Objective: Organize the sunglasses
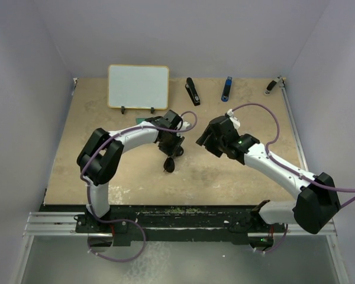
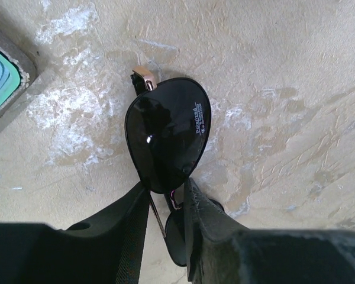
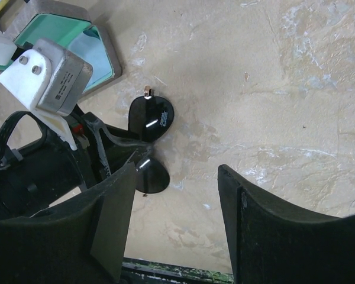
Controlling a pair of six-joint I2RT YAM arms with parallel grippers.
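Black aviator sunglasses lie in the middle of the table, printed lens showing in the left wrist view. My left gripper is down over the bridge and thin temple, fingertips close together; whether they grip the frame is unclear. In the right wrist view the sunglasses are partly behind the left gripper. My right gripper stands open to the right of them, with nothing between its fingers.
A teal container sits behind the left arm. A whiteboard and black and blue items lie along the back. The front and right are clear.
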